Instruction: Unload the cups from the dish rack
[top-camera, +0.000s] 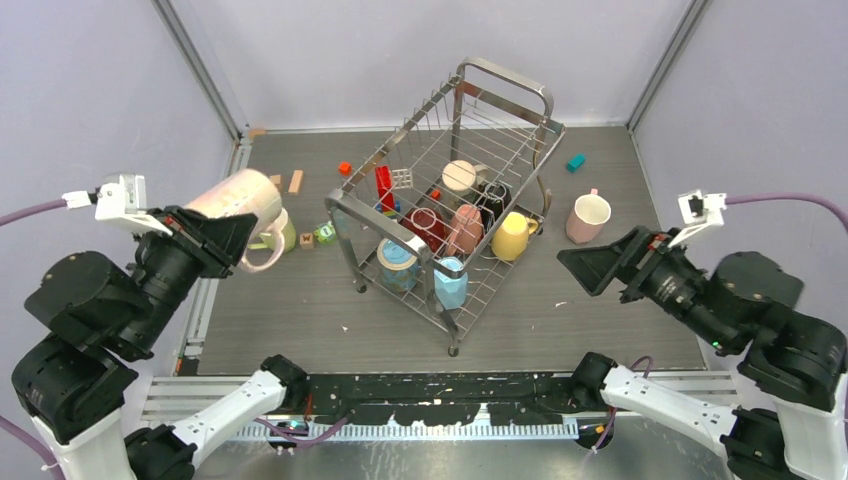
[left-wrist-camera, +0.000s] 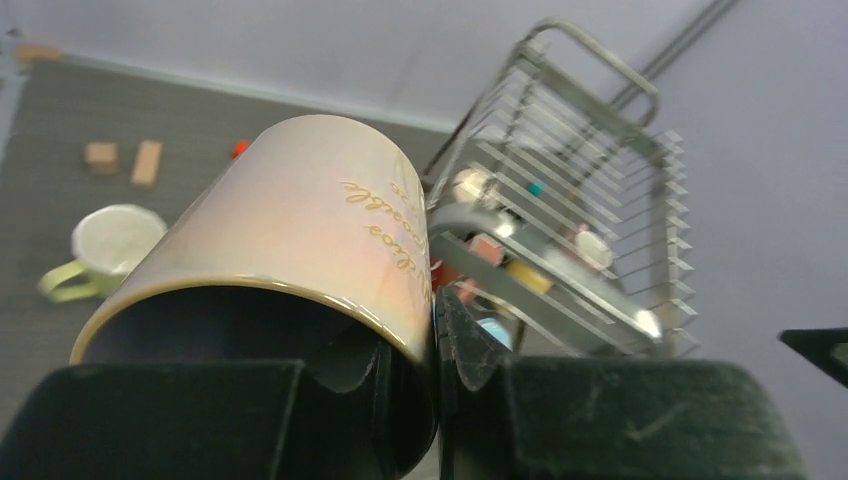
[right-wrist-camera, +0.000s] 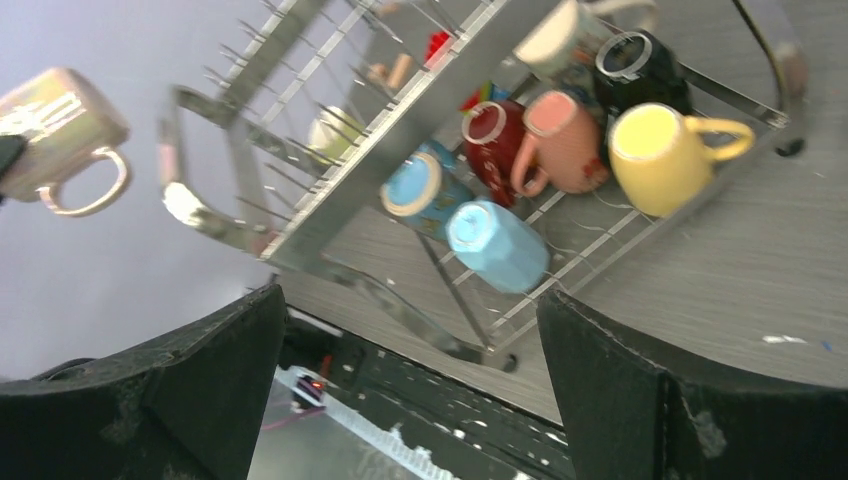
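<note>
My left gripper is shut on the rim wall of a pearly pink mug (left-wrist-camera: 300, 220), held tilted in the air to the left of the dish rack (top-camera: 365, 212). My right gripper stands open and empty, right of the rack in the top view. On the rack's lower level sit a yellow mug (right-wrist-camera: 650, 160), a black mug (right-wrist-camera: 640, 75), a coral mug (right-wrist-camera: 565, 135), a dark red mug (right-wrist-camera: 492, 145), a pale blue cup (right-wrist-camera: 500, 248), a blue jar-like cup (right-wrist-camera: 420, 190) and a cream mug (top-camera: 459, 177).
Off the rack, a pink cup (top-camera: 588, 217) stands on the right and a light green mug (left-wrist-camera: 118, 240) on the left. Wooden blocks (top-camera: 296, 181) and a teal block (top-camera: 575, 162) lie about. The front floor is clear.
</note>
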